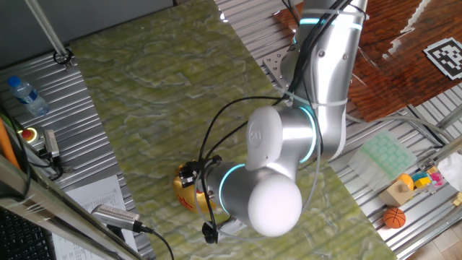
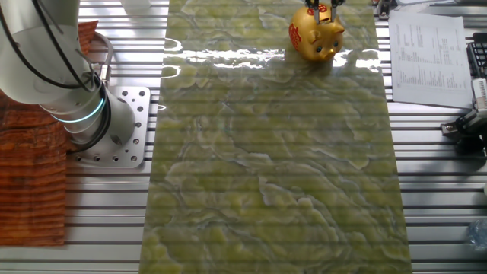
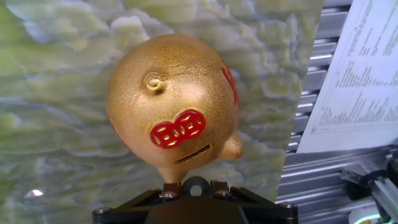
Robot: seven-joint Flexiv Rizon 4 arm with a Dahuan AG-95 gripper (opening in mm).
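A golden piggy bank [image 2: 313,36] with red markings stands on the green marbled board, near its far edge in exterior view 2. In the wrist view, the round body of the piggy bank [image 3: 180,93] shows a curled tail, a red double-coin emblem and a coin slot. My gripper is at the bottom of that view, close to the ear end, fingers apart. Seen from exterior view 2, the gripper [image 2: 323,11] is above the pig's back; whether its fingers touch the pig cannot be told. In exterior view 1 the arm partly hides the pig [image 1: 186,193].
The green board [image 2: 266,167] is otherwise clear. Printed paper [image 2: 430,53] lies beside it on the slatted metal table. A water bottle [image 1: 29,96] stands on the far side. By the arm's side are a green-topped box [image 1: 382,153] and a small basketball [image 1: 394,218].
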